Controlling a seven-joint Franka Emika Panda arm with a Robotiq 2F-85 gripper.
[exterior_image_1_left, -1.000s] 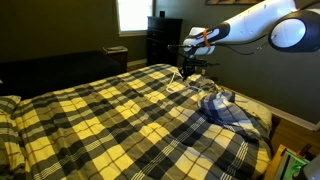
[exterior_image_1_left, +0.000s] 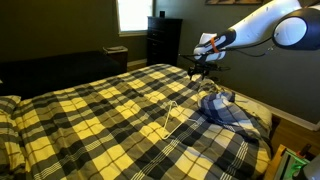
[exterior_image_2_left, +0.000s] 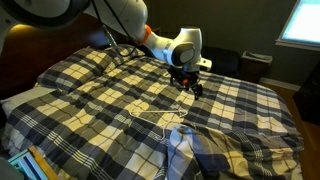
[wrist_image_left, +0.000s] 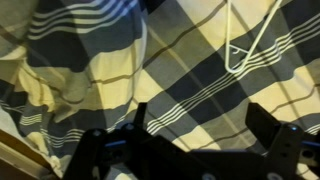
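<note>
A thin white hanger (exterior_image_1_left: 166, 127) lies flat on the plaid bedspread (exterior_image_1_left: 95, 115). Exterior view 2 shows the hanger (exterior_image_2_left: 155, 112) as a narrow outline near the middle of the bed. Above the bed, my gripper (exterior_image_1_left: 196, 76) points downward, its dark fingers spread and nothing between them. In the wrist view the gripper is wide open over plaid cloth. A corner of the hanger (wrist_image_left: 228, 40) appears beyond the fingertips, toward the upper right, apart from them.
A crumpled blue plaid cloth (exterior_image_2_left: 225, 150) spreads over the near right of the bed in exterior view 2. Pillows (exterior_image_2_left: 75, 72) rest toward the far left there. A dark dresser (exterior_image_1_left: 164, 40) stands behind the bed. Much of the bedspread is bare.
A second ago the hanger hung from my gripper above the bed. About a second ago the hanger was close by the gripper, and now it lies away from it on the bedspread. The gripper has since shifted slightly right in exterior view 1.
</note>
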